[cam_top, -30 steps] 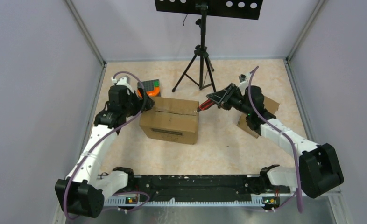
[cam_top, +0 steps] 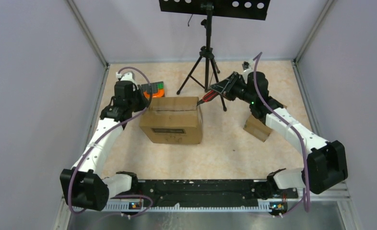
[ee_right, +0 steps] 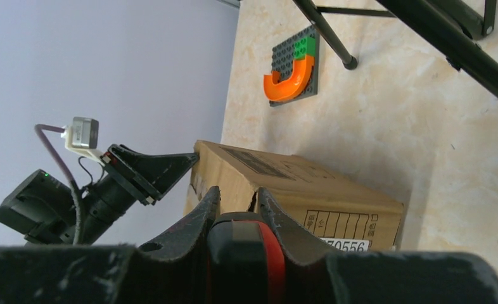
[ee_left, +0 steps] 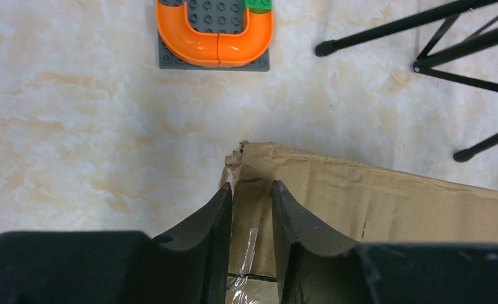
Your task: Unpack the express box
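Note:
A brown cardboard box (cam_top: 172, 122) stands left of centre in the top view, a dark seam running across its upper face. My right gripper (cam_top: 219, 89) is shut on a red and black knife (cam_top: 208, 96), whose tip is at the seam's right end. How deep the tip sits is unclear. In the right wrist view the knife (ee_right: 273, 259) points at the box end (ee_right: 354, 218). At the box's far-left corner is my left gripper, partly open. Taped cardboard (ee_left: 253, 221) shows in the gap between its fingers; contact is hard to judge.
An orange and green toy on a grey studded plate (cam_top: 153, 89) lies behind the box. A black tripod stand (cam_top: 206, 52) rises at the back centre. Another cardboard piece (cam_top: 257, 128) lies under the right arm. The table's front middle is clear.
The knife and right gripper have moved backward and slightly left. The box has turned a little and shifted slightly back and left. My left gripper has also moved slightly back.

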